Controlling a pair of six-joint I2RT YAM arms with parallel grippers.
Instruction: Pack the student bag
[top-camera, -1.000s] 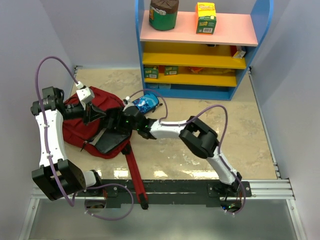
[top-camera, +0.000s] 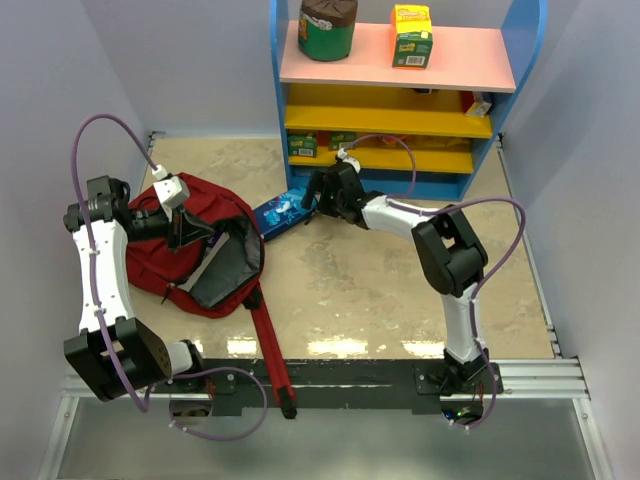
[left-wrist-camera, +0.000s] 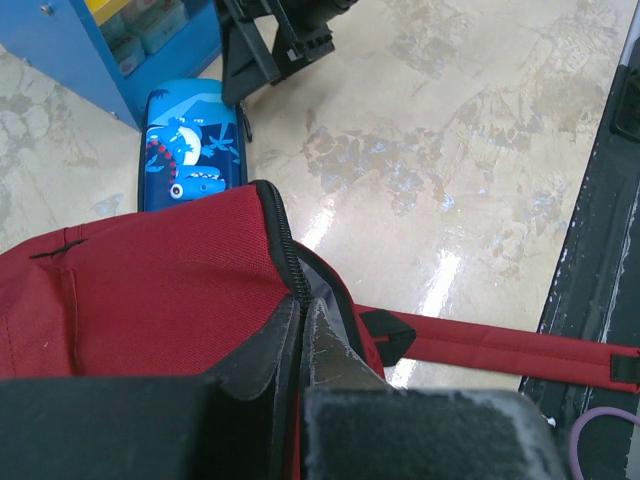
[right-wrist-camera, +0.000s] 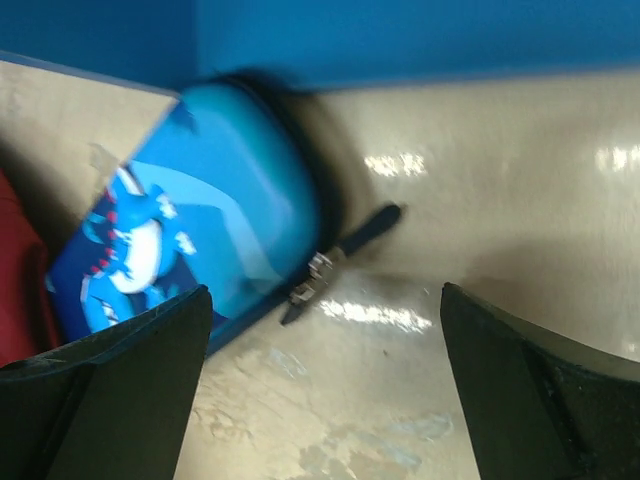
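The red bag (top-camera: 165, 255) lies on its side at the left of the floor, its grey-lined mouth open to the right. My left gripper (top-camera: 178, 245) is shut at the bag's zipped edge; in the left wrist view the zipper edge (left-wrist-camera: 275, 230) runs up from the closed fingertips. A blue pencil case (top-camera: 283, 213) with a dinosaur picture lies flat between bag and shelf. Its zipper pull (right-wrist-camera: 345, 262) sticks out at one end. Over that end, my right gripper stands open, with nothing held between its fingers.
A blue-sided shelf (top-camera: 400, 185) with pink and yellow boards stands at the back, its base close to the case. It holds a yellow-green box (top-camera: 411, 38) and several other items. A red strap (top-camera: 268, 345) crosses the floor toward the front. Floor at right is clear.
My right gripper has left the bag's mouth and moved right and back, over the pencil case to its shelf-side end. The left arm and bag look unmoved.
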